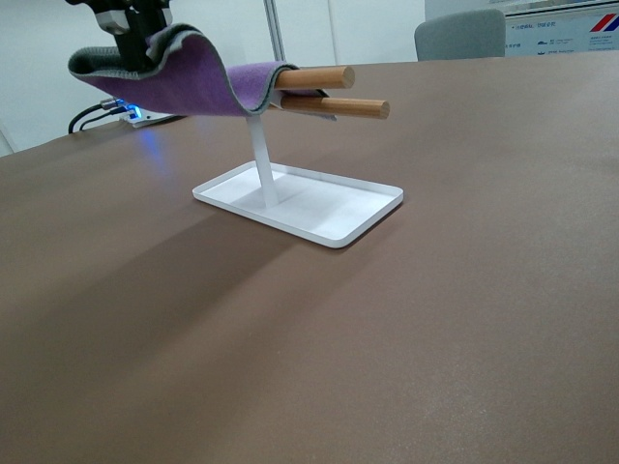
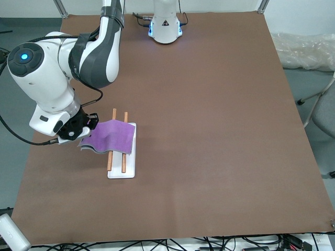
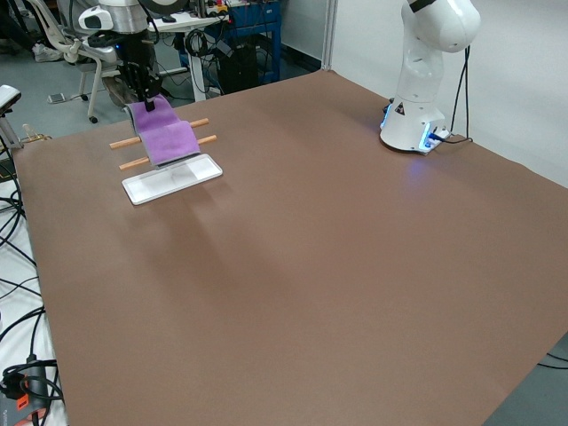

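Note:
A purple cloth with a grey-green underside (image 2: 110, 135) lies draped over two wooden rods (image 1: 337, 108) of a white stand with a flat tray base (image 3: 177, 179). The black gripper (image 1: 137, 39) is at the cloth's far end, fingertips down at its raised, folded edge in the top view; whether they are shut on it is hard to tell. In the left view the gripper is at the end of the white arm, over the cloth's left edge.
The white arm's base (image 2: 165, 29) stands at the back of the brown table (image 2: 209, 130). The table is otherwise bare. Cables run along the near edge in the left view.

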